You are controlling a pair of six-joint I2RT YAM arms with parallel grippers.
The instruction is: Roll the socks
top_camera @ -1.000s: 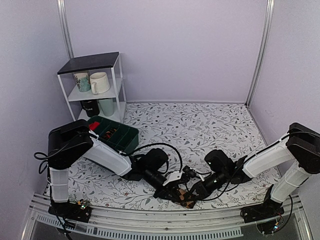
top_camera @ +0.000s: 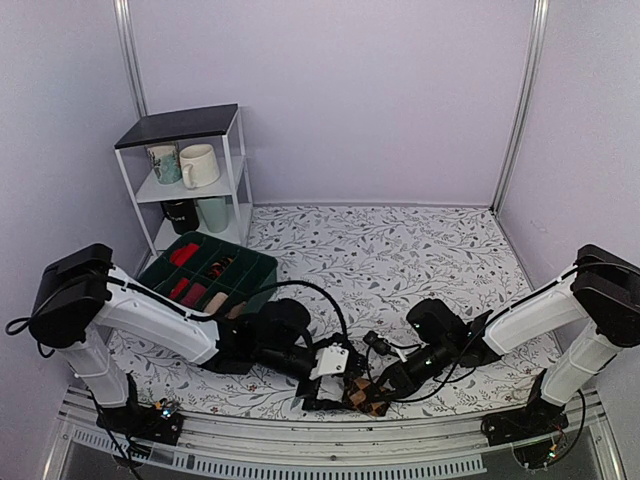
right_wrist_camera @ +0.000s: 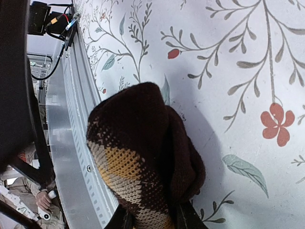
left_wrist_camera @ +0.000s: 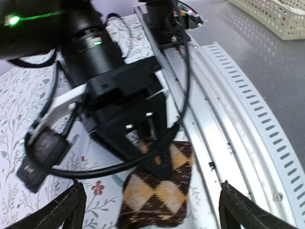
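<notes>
A dark brown sock with tan and orange diamonds (top_camera: 362,396) lies bundled near the table's front edge. Its rounded, folded end (right_wrist_camera: 128,119) fills the middle of the right wrist view. My right gripper is shut on the sock at its other end. In the left wrist view the patterned side (left_wrist_camera: 155,198) shows below the right arm's black fingers (left_wrist_camera: 159,162). My left gripper stands open, its two fingers wide apart, with the sock in view between and beyond them and nothing gripped.
A dark green divided bin (top_camera: 262,272) with rolled, coloured items stands at the left, partly behind the left arm. Behind it is a white shelf (top_camera: 243,190) holding mugs. A metal rail (top_camera: 290,426) runs along the front edge. The patterned table's back and centre are clear.
The left arm's elbow and forearm have swung left and lower, and its gripper has opened and shifted slightly off the sock. The right arm stays in place, holding the sock.
</notes>
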